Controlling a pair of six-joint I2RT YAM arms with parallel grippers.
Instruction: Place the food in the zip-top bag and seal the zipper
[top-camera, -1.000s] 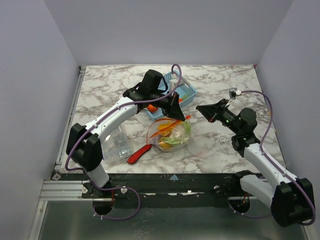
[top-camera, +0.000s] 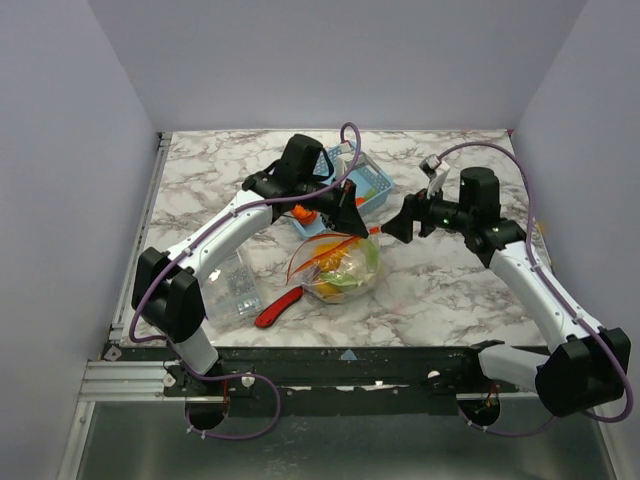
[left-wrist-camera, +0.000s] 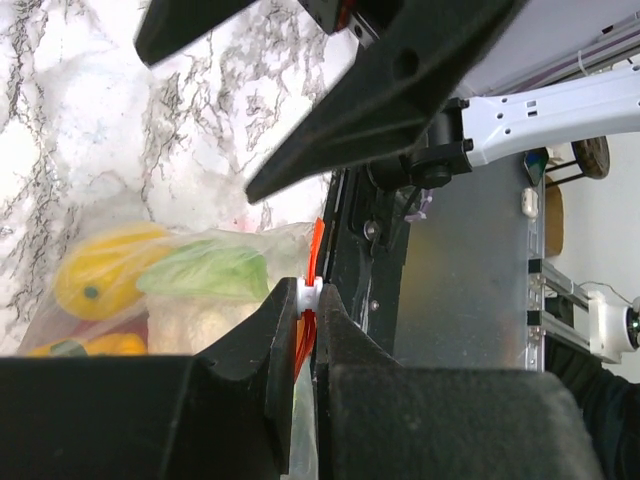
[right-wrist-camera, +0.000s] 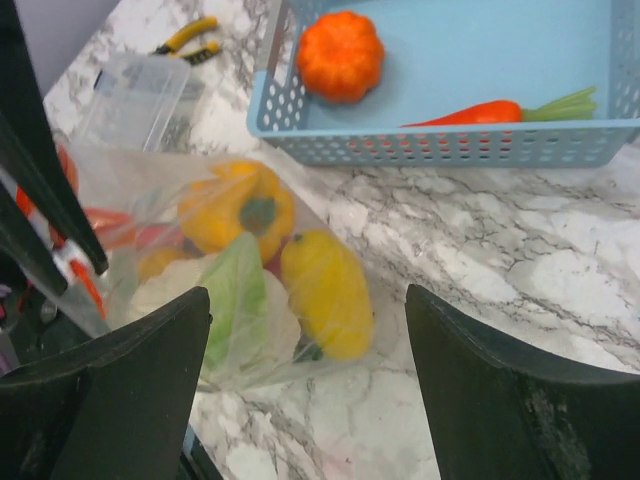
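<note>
The zip top bag (top-camera: 338, 272) holds vegetables: yellow peppers (right-wrist-camera: 238, 205), a yellow squash (right-wrist-camera: 325, 292) and green leaves (left-wrist-camera: 205, 270). My left gripper is shut on the bag's orange zipper (left-wrist-camera: 316, 240), with a white slider at its tips. My right gripper (top-camera: 406, 222) is open beside the zipper's right end, its fingers above and past the left gripper in the left wrist view.
A blue basket (right-wrist-camera: 450, 145) behind the bag holds a small orange pumpkin (right-wrist-camera: 338, 55) and a carrot (right-wrist-camera: 480, 112). A red-handled tool (top-camera: 280, 308) and clear container (top-camera: 232, 290) lie at left.
My right gripper has come leftward to the zipper's end and changed its angle. My left gripper stays on the zipper, with the bag shifted slightly.
</note>
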